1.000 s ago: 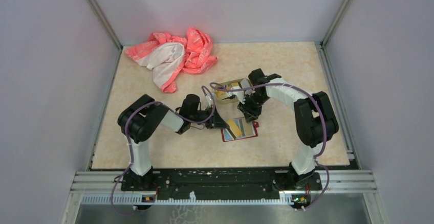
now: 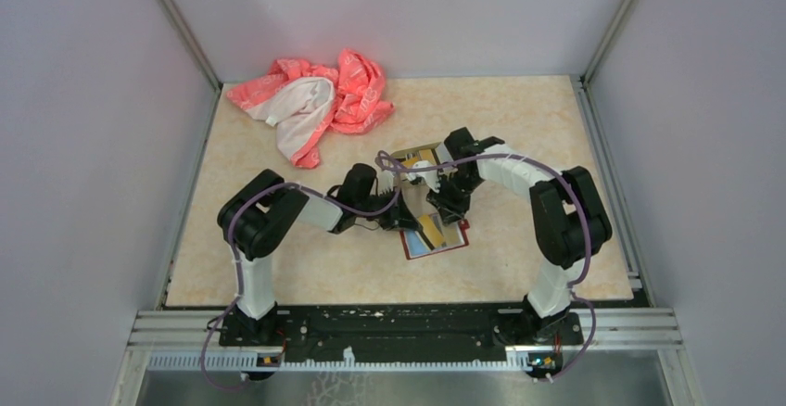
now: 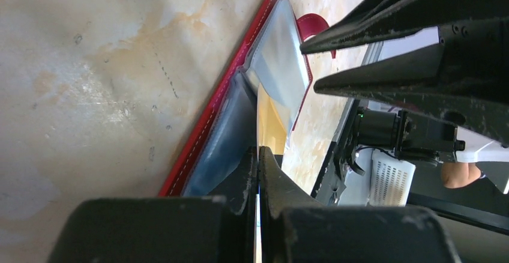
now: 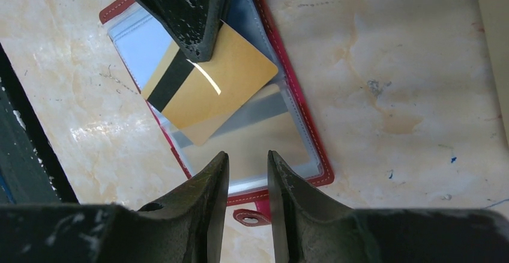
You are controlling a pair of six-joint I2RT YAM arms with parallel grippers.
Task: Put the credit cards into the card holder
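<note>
The red card holder (image 2: 417, 252) lies open on the table with clear sleeves (image 4: 252, 155). A gold card with a dark stripe (image 4: 216, 89) lies partly in a sleeve. My left gripper is shut at the card's edge; whether it grips the card is unclear. In the right wrist view one of its fingers rests over the card. My right gripper hovers over the holder's strap end, its fingertips a little apart with nothing seen between them.
A tray with more cards (image 2: 408, 156) sits behind the holder, partly under the right arm. A pink and white cloth (image 2: 357, 91) lies at back left. The front left table is clear.
My left gripper has moved slightly right over the holder, and the holder and card have shifted a little. The right arm has moved slightly.
</note>
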